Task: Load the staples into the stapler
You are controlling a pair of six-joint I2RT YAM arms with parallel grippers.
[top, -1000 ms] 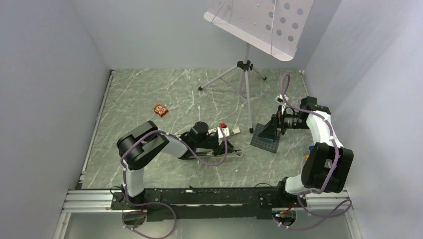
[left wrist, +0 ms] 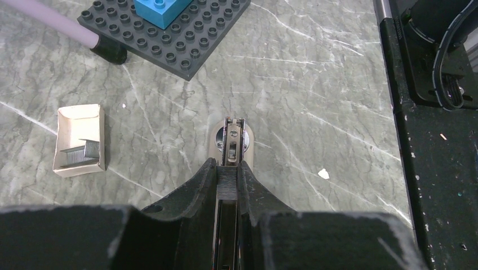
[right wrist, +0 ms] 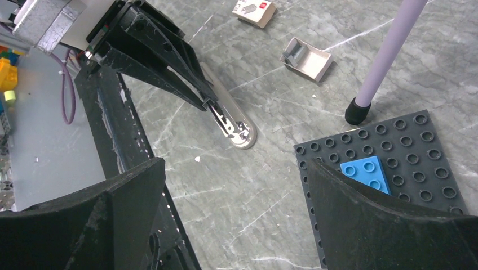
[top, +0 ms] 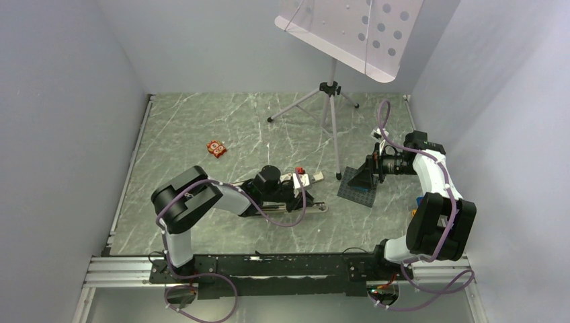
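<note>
The stapler (left wrist: 232, 135) lies on the marble table with its staple channel exposed; its rounded metal end shows in both wrist views. My left gripper is shut on a short grey strip of staples (left wrist: 227, 184), directly over the channel. Whether the strip touches the channel floor I cannot tell. Beside the stapler is a small open box (left wrist: 79, 126) with more staples in one end. My right gripper stands wide open with nothing between its fingers, near the dark studded plate in the top view.
A dark studded plate (right wrist: 349, 140) with a blue brick (right wrist: 366, 169) lies right of the stapler. A stand's lilac leg (right wrist: 389, 53) comes down beside it. A red-and-white box (right wrist: 255, 11) lies farther off, and a red figure (top: 216, 149) at the left.
The left arm's elbow has shifted slightly left and downward in the top view, its gripper staying almost in place over the stapler. The right arm has not moved.
</note>
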